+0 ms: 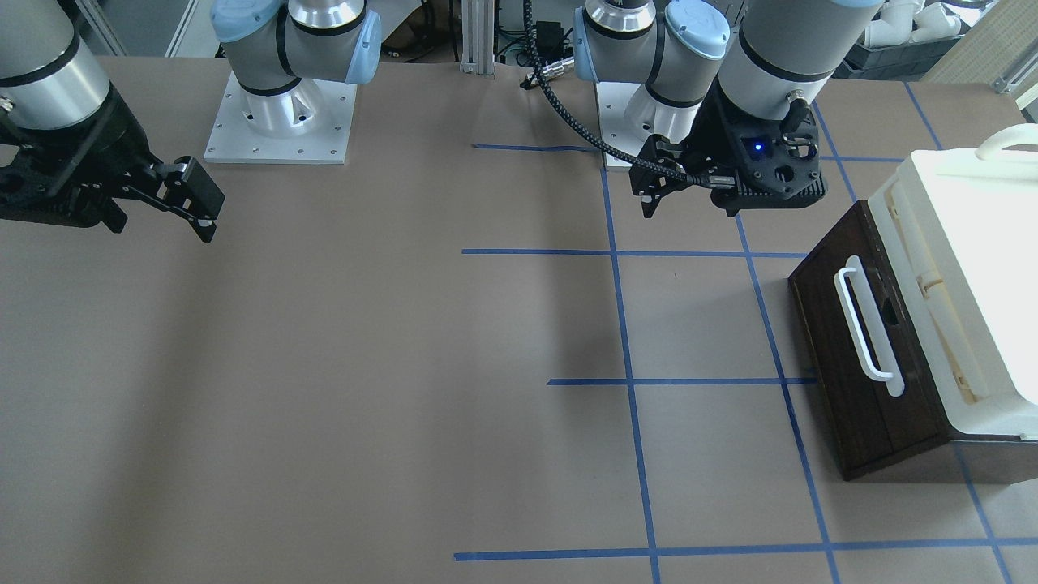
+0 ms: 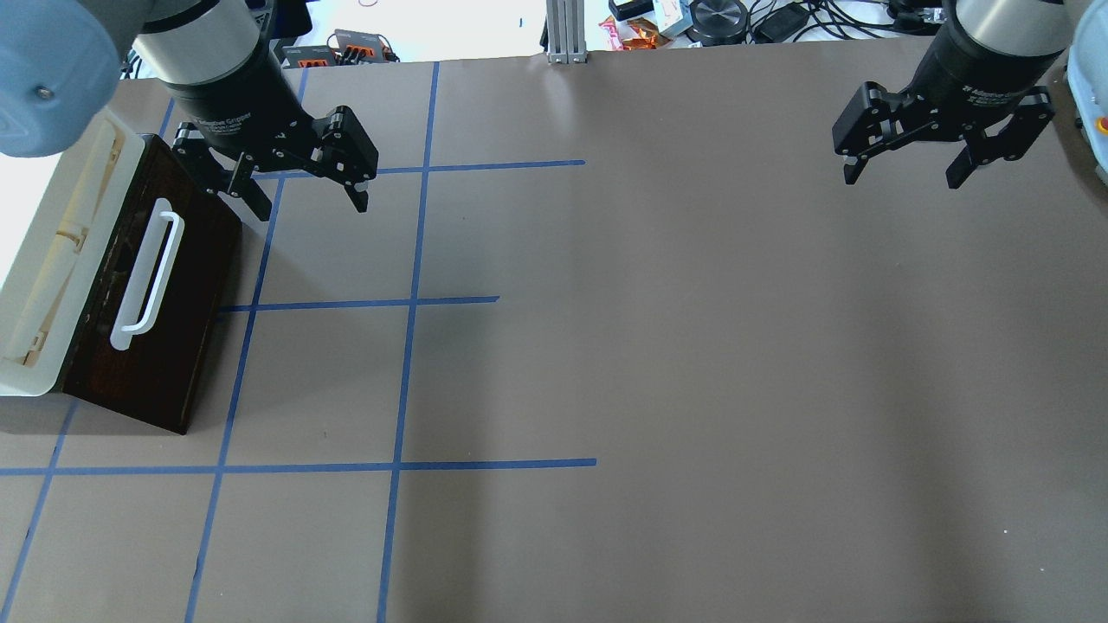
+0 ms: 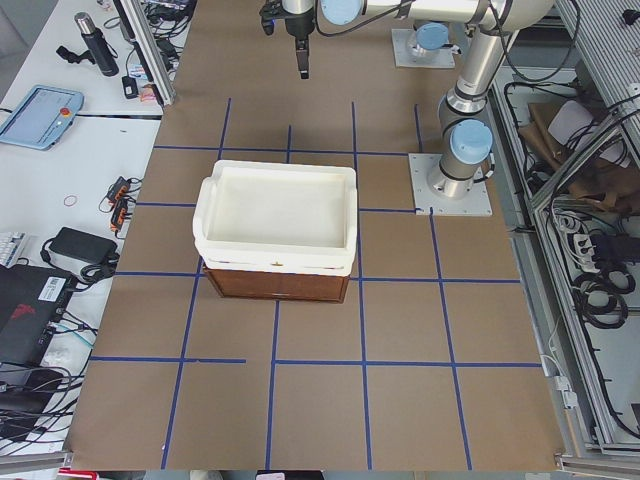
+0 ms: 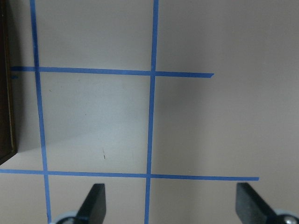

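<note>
My gripper hangs above the blue-taped grid floor, its two fingers wide apart with nothing between them; it also shows as the black gripper (image 2: 312, 208) in the top view and (image 1: 691, 204) in the front view. Beside it stands a dark wooden box (image 1: 856, 370) with a white handle (image 1: 861, 321) on its front and a white tray-like top (image 3: 275, 210). In the left wrist view only the box's dark edge (image 4: 5, 116) shows at the left.
A second black gripper (image 2: 940, 135) hangs at the other side. Arm bases on white plates (image 1: 277, 146) stand at the back. The taped floor between is clear.
</note>
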